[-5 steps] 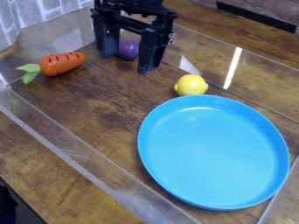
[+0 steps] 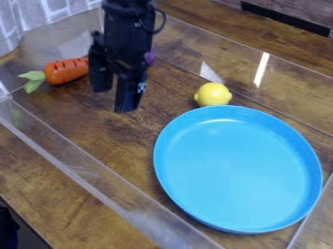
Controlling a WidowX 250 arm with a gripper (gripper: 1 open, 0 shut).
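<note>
My black gripper (image 2: 115, 73) hangs over the wooden table at the upper middle left, its fingers open and pointing down, with nothing seen between them. An orange toy carrot (image 2: 65, 70) with green leaves lies to its left, partly behind it. A yellow lemon (image 2: 212, 94) sits to its right. A small purple object (image 2: 148, 56) shows just behind the arm, mostly hidden.
A large blue plate (image 2: 237, 167) fills the lower right. The wooden table (image 2: 85, 185) is bare at the lower left and upper right. Clear walls run along the left and front sides.
My gripper has moved left toward the carrot, and now looks narrower in the view. The purple object is now mostly hidden behind the arm. The carrot, lemon and plate have not moved.
</note>
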